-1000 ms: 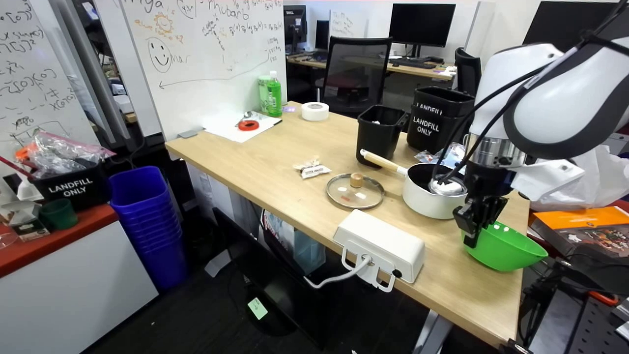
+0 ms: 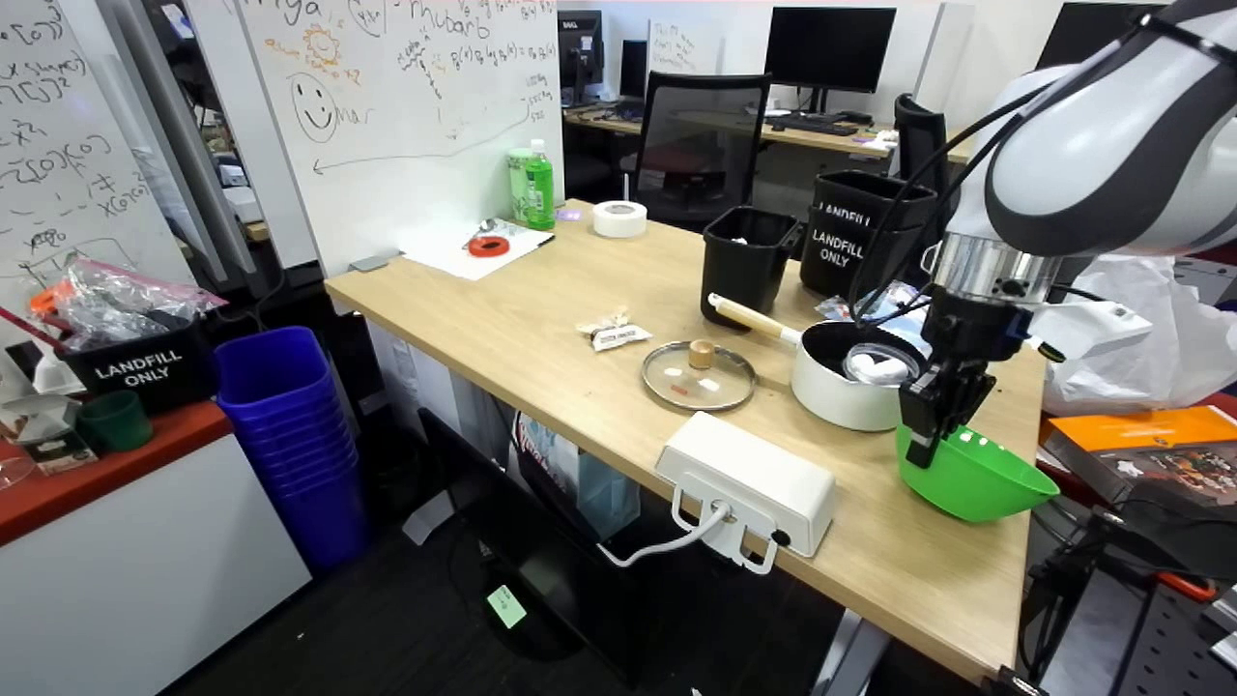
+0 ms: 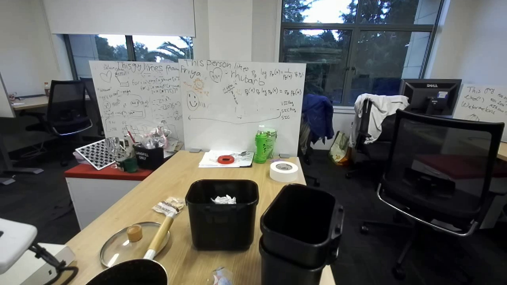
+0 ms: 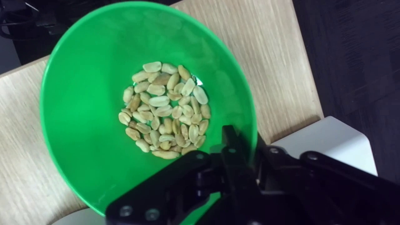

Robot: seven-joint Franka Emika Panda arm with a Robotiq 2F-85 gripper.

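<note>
A green bowl [image 2: 977, 478] is at the right end of the table, beside the white pot. In the wrist view, pale peanuts [image 4: 165, 108] lie gathered at the bottom of the bowl [image 4: 90, 112]. My gripper is shut on the bowl's rim, one finger [image 4: 229, 137] inside the wall and the other outside. From exterior view 1, the dark gripper [image 2: 928, 431] shows at the near left side of the rim. Whether the bowl's base touches the table is hard to tell.
The white pot [image 2: 825, 389] with a silvery item inside stands close behind the bowl. A glass lid [image 2: 731, 385], a white box-like device [image 2: 748, 476] and black bins [image 2: 748, 261] occupy the table. Bare wood lies in front of the bowl.
The bowl and my gripper have shifted together a little left and up in exterior view 1, nearer the pot. My grip on the rim is kept.
</note>
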